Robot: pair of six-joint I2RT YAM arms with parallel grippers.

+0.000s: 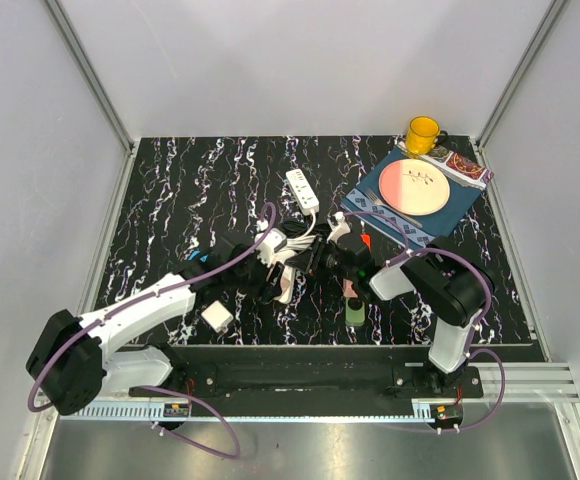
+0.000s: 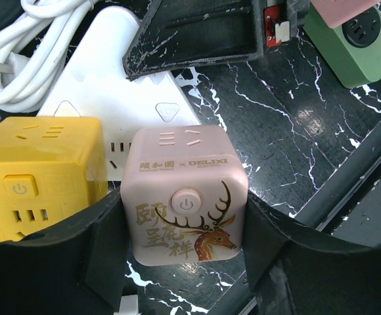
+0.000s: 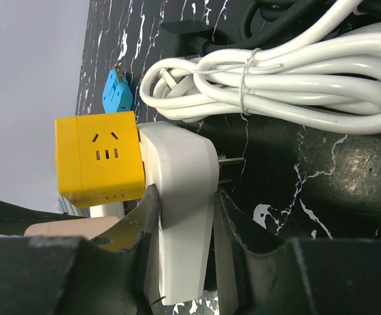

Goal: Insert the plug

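My left gripper is shut on a pink cube adapter (image 2: 185, 197) with a deer print, its fingers pressing both sides. Against the edge of a white triangular adapter (image 2: 141, 105), the pink cube overlaps it in the left wrist view; how far it is seated is hidden. A yellow cube (image 2: 36, 157) sits alongside, joined to the white adapter. My right gripper has one finger on each side of the white adapter (image 3: 180, 170), whose metal prongs (image 3: 230, 160) stick out to the right. Whether those fingers press on it is unclear.
Coiled white cable (image 3: 276, 79) lies beside the adapter, near a blue plug (image 3: 117, 92). A green block (image 1: 355, 313) sits near the table's front edge. At the back right are a plate (image 1: 414, 187) and a yellow mug (image 1: 423, 135). The left rear tabletop is clear.
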